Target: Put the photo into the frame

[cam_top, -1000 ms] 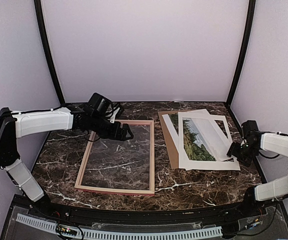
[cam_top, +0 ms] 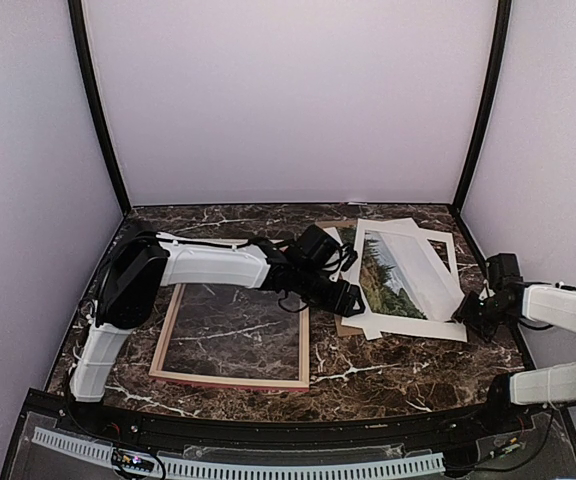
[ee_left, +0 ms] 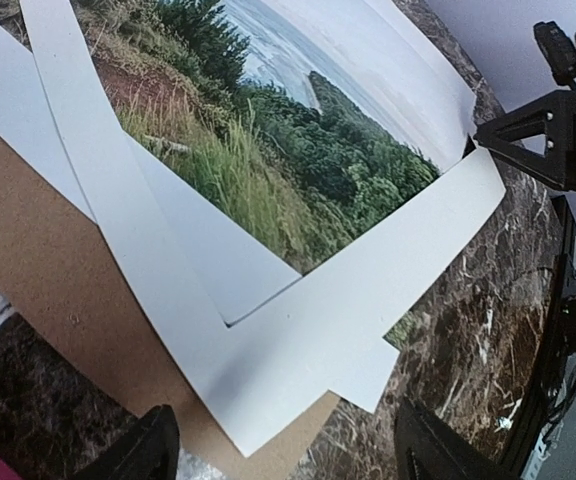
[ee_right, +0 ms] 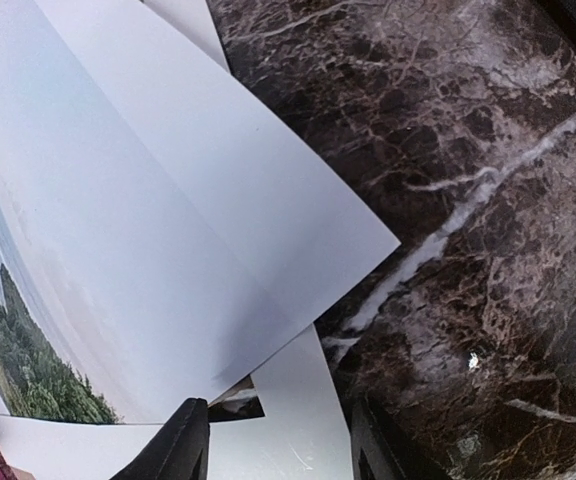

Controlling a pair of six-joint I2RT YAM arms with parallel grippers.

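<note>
The photo (cam_top: 390,278), a coastal landscape with pale sky, lies partly under the white mat (cam_top: 408,326) at the right of the table. Its white right corner (ee_right: 298,250) lies over the mat's right border in the right wrist view. The wooden frame (cam_top: 230,380) lies flat on the left, with no photo in it. My left gripper (cam_top: 356,303) is open near the mat's lower left corner; the mat's border and the brown backing board show between its fingers. On the right, the mat's border (ee_right: 303,405) runs between the parted fingers of my right gripper; whether they touch it, I cannot tell.
A brown backing board (ee_left: 78,280) lies beneath the photo and mat. Bare marble (cam_top: 398,380) shows in front of the stack. The right wall (cam_top: 553,180) stands close beside the right arm.
My left gripper has swung right, from over the wooden frame to the mat's left side. The mat has turned slightly and its lower right corner has shifted left. The right gripper has moved only slightly.
</note>
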